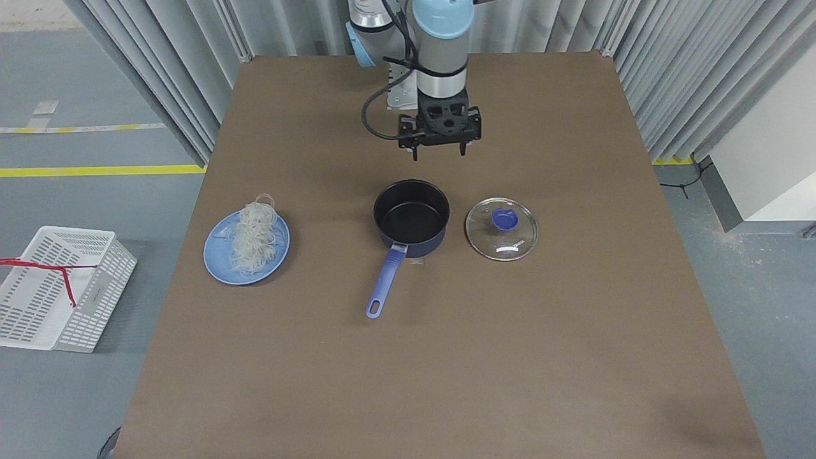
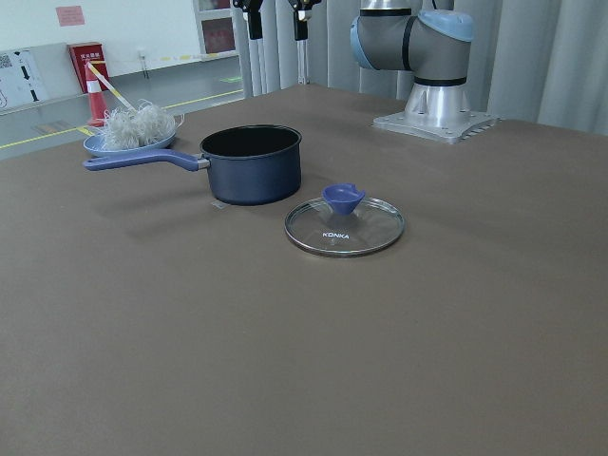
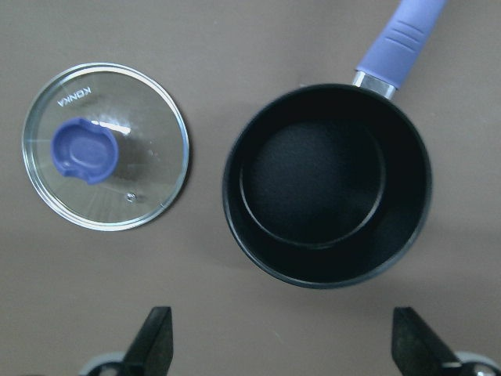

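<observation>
My gripper (image 1: 438, 150) is open and empty, held above the table behind a dark blue saucepan (image 1: 410, 211) with a long purple-blue handle (image 1: 386, 276). In the wrist view the pot (image 3: 313, 184) lies between and ahead of the fingertips. A glass lid (image 1: 501, 236) with a blue knob (image 3: 84, 150) rests flat on the table beside the pot, on the right in the front view. A blue plate (image 1: 219, 256) holding a loose pile of white noodle-like strands (image 1: 253, 237) sits to the pot's left.
The brown tabletop (image 1: 459, 367) is clear in front and at the right side. A white plastic basket (image 1: 99, 298) stands on the floor off the table's left. Pleated grey curtains line the back, behind the arm's base.
</observation>
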